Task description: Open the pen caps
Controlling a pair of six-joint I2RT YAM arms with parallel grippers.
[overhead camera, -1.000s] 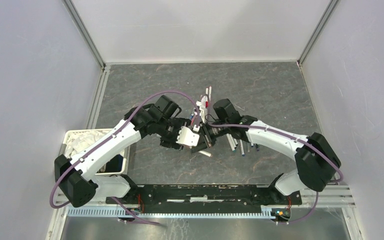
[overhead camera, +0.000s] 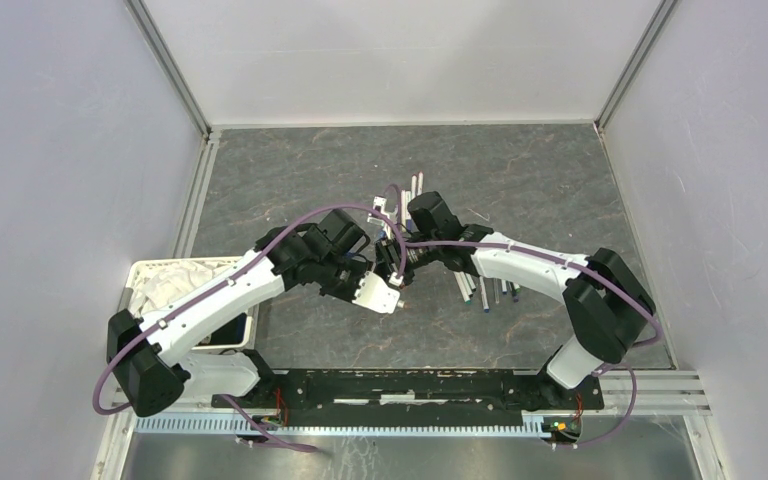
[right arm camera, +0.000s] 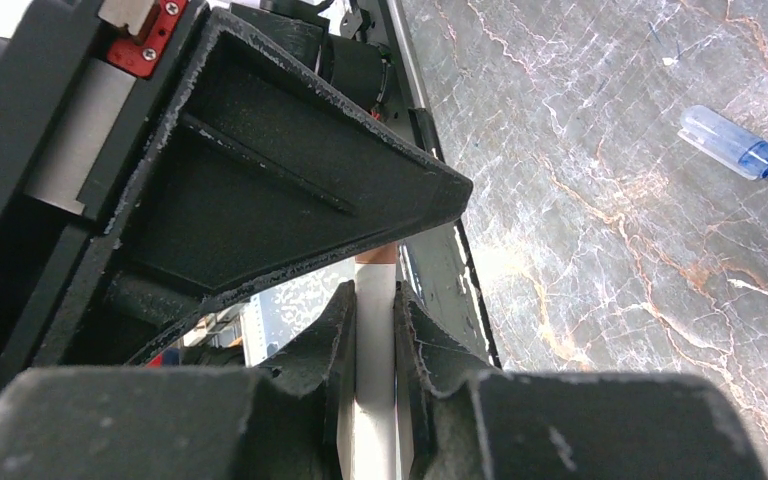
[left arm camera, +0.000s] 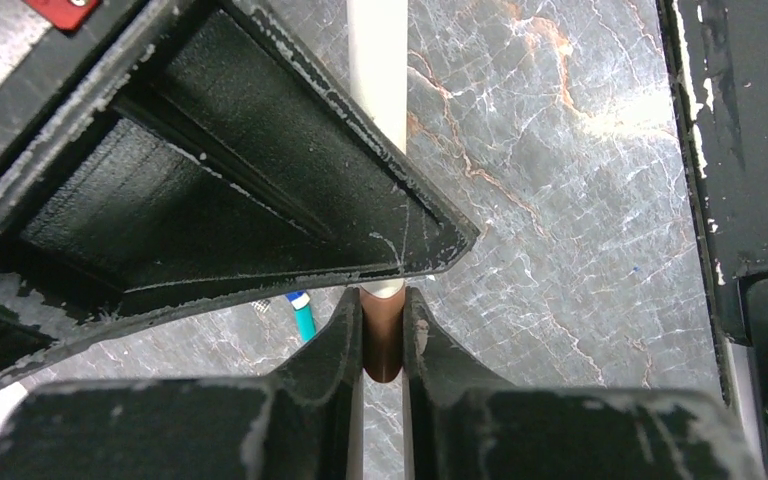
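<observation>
A pen with a white barrel (left arm camera: pixel 378 60) and a brown cap (left arm camera: pixel 383 350) stretches between my two grippers. In the left wrist view, the left gripper's (left arm camera: pixel 383 325) fingers flank the cap closely on both sides; whether they press on it is hard to tell. The right gripper is shut on the white barrel (right arm camera: pixel 375 410) in its own wrist view. There the left gripper's broad black finger (right arm camera: pixel 330 170) crosses in front and hides most of the cap. From above, both grippers meet over the table's middle, and the pen is largely covered.
Several pens (overhead camera: pixel 485 297) lie right of the grippers, and more (overhead camera: pixel 414 186) lie behind them. A clear blue cap (right arm camera: pixel 730 142) rests loose on the table. At the left stands a white basket (overhead camera: pixel 252 330) with cloth inside. The front middle is mostly free.
The right arm has shifted left and slightly away from the front, bringing its gripper up to the left one. The left gripper has moved a little.
</observation>
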